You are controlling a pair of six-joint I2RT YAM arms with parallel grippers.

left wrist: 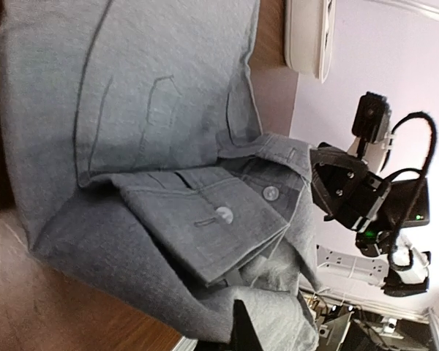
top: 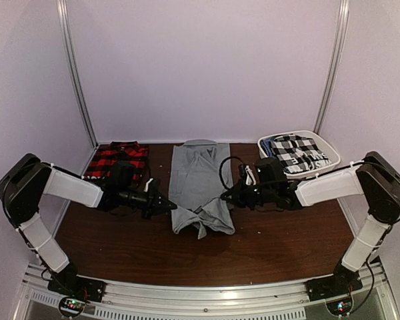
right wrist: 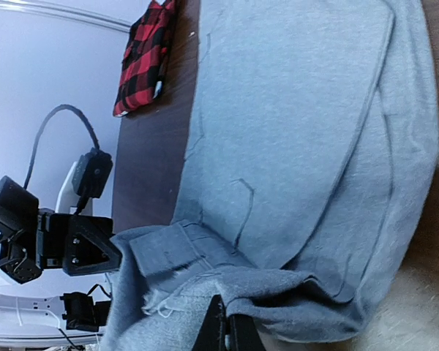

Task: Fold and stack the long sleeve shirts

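A grey long sleeve shirt [top: 199, 171], its sides tucked in to a narrow strip, lies at the middle of the table with its collar toward the back. Its lower end is bunched and raised between my two grippers. At the left edge, my left gripper [top: 172, 207] is shut on the cloth; the left wrist view shows its dark fingers [left wrist: 243, 330] against the grey fabric near a buttoned cuff [left wrist: 212, 219]. My right gripper [top: 225, 197] is shut on the opposite edge, and in the right wrist view the fabric [right wrist: 179, 303] runs into its fingertips. A folded red-and-black checked shirt [top: 123, 159] rests at the back left.
A white basket [top: 261, 141] holding folded clothes, a black-and-white checked one on top, stands at the back right. Bare wooden table [top: 200, 265] shows in front of the grey shirt and on both sides.
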